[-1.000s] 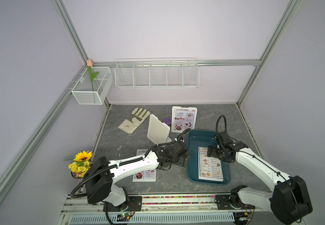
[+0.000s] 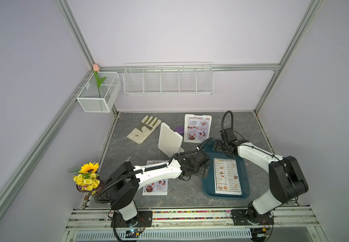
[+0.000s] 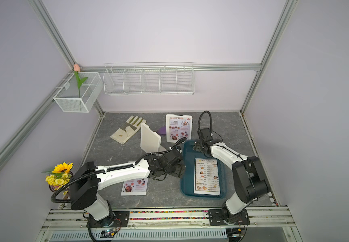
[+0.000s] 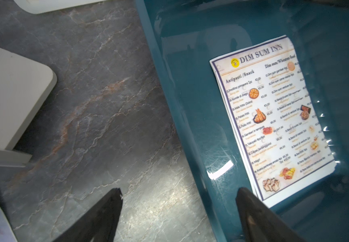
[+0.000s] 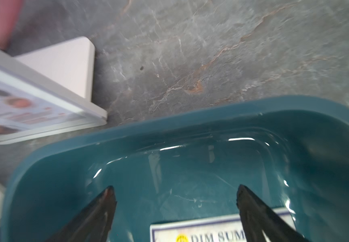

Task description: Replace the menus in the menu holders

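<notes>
A white menu holder (image 2: 197,139) with a "Special Menu" sheet (image 2: 197,128) in it stands upright at the back. A second white holder (image 2: 169,139) stands left of it, no sheet on the side that shows. In the teal tray (image 2: 209,189) lie stacked "Dim Sum Inn" menus (image 4: 275,117). Another menu sheet (image 2: 155,188) is on the table, partly under the left arm. My left gripper is open over the tray's left rim, with no menu between its fingers. Over the tray's far end, my right gripper stands open and empty.
A work glove (image 2: 143,129) lies at the back left, and a purple object (image 2: 179,129) sits between the holders. Yellow flowers (image 2: 87,179) stand at the left edge. Bare table shows behind the tray at the right.
My right gripper has moved from over the menus to the tray's far end. The left gripper has shifted slightly right, and the tray has moved a little right too.
</notes>
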